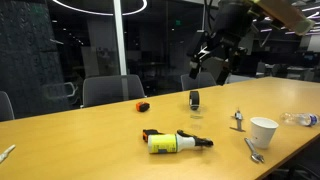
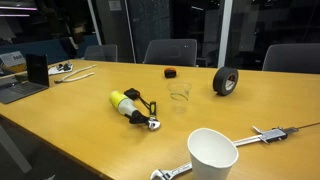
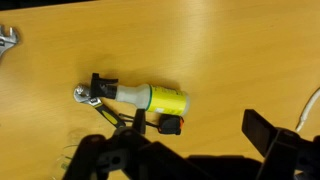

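A spray bottle (image 1: 176, 143) with a yellow label and black nozzle lies on its side on the wooden table, also seen as the bottle (image 2: 124, 103) in exterior view 2. Against it lies an adjustable wrench (image 3: 82, 94) with a dark handle. My gripper (image 1: 205, 65) hangs well above the table, beyond the bottle and to its right in exterior view 1. In the wrist view my gripper stands open, its dark fingers wide apart, with nothing between them. Below the bottle there is a small black-and-red object (image 3: 171, 124).
A white cup (image 2: 212, 155), a caliper (image 1: 239, 121), a second wrench (image 1: 254, 151) and a clear plastic bottle (image 1: 300, 119) occupy the right side. A clear glass (image 2: 180, 92), a black roll (image 2: 226, 81) and a red-and-black item (image 2: 170, 72) stand farther back. The table's left side is mostly bare in exterior view 1.
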